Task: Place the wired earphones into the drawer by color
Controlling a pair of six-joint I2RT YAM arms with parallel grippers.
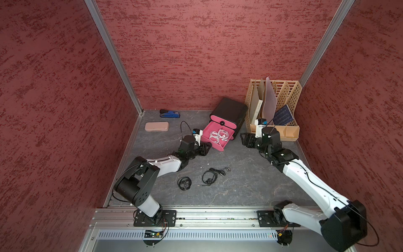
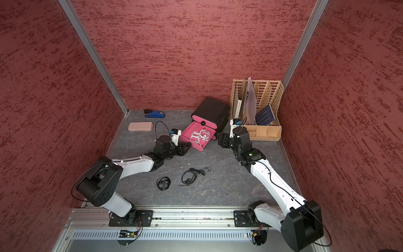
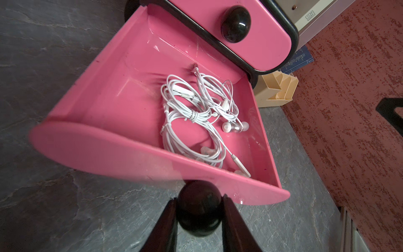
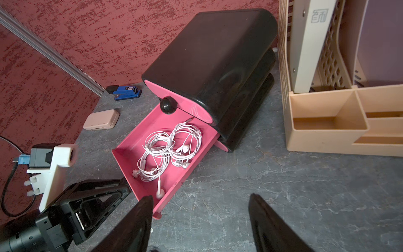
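A pink drawer (image 3: 105, 145) is pulled out of the black cabinet (image 4: 210, 50), with white earphones (image 3: 184, 109) coiled inside. My left gripper is shut on the drawer's black knob (image 3: 198, 212), at the front face. Two bundles of black earphones lie on the table in front of the arms: a round coil (image 1: 179, 186) and a looser bundle (image 1: 220, 171) to its right. My right gripper stands open, right of the drawer, nothing between its fingers.
Behind the right arm stands a wooden file rack (image 1: 289, 131) with folders. A pink case (image 1: 156, 126) and a blue stapler (image 1: 170, 114) lie at the back left. Bare table (image 4: 243, 180) shows right of the drawer.
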